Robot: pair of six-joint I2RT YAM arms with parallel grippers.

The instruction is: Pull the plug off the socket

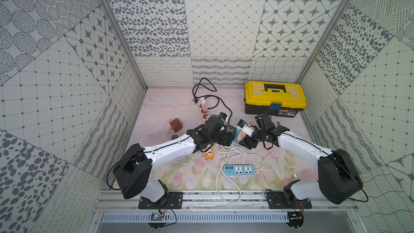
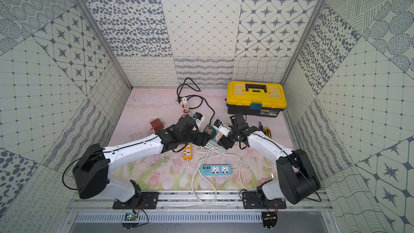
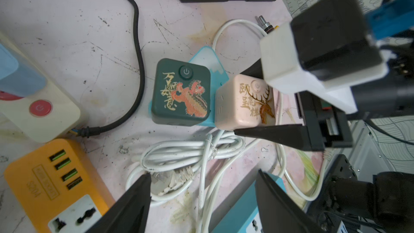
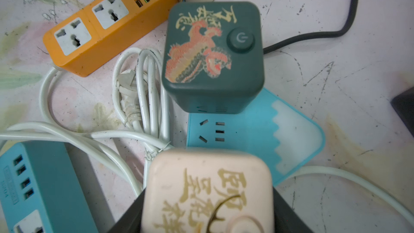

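Observation:
A blue flat socket board (image 4: 228,131) carries a dark green cube plug (image 3: 181,92) and, next to it, a pink cube plug (image 3: 237,101). My right gripper (image 2: 226,138) is around the pink cube, its fingers on either side; whether they grip is hard to tell. My left gripper hangs open above the white cable coil, its fingertips apart and nothing between them, just short of the green cube.
An orange power strip (image 3: 56,181), a blue strip (image 4: 38,177) and a white strip (image 3: 51,112) lie around the board, with loose cables. A yellow toolbox (image 1: 273,92) stands at the back right.

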